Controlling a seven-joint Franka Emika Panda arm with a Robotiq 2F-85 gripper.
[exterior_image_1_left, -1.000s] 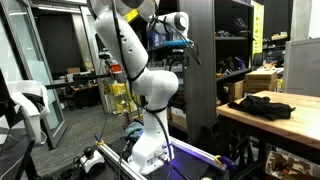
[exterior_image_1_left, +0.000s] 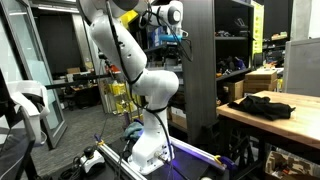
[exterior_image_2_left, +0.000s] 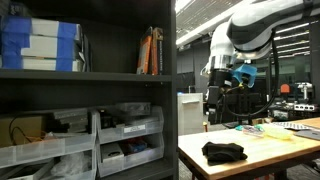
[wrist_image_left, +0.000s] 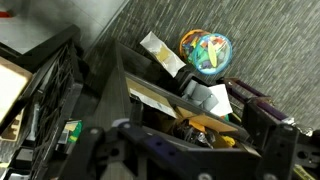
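Note:
My gripper (exterior_image_1_left: 168, 43) is raised high in front of the dark shelf unit (exterior_image_1_left: 201, 60), well above table height. In the wrist view the gripper is open, its two dark fingers spread wide at the lower edge with nothing held between them. A crumpled black cloth (exterior_image_1_left: 262, 106) lies on the wooden table (exterior_image_1_left: 300, 125), well away from the gripper. The second exterior view shows this cloth (exterior_image_2_left: 223, 153) near the table's edge, below and in front of the arm (exterior_image_2_left: 243, 42).
Blue-and-white boxes (exterior_image_2_left: 40, 47), upright books (exterior_image_2_left: 150, 52) and clear plastic bins (exterior_image_2_left: 130, 130) fill the shelves. Below the wrist camera are a bin of mixed items (wrist_image_left: 200, 125) and a round colourful object (wrist_image_left: 206, 50) on the grey floor. Much of the tabletop is bare.
The upper arm and gripper have risen a little in front of the shelf. The cloth and table have not moved.

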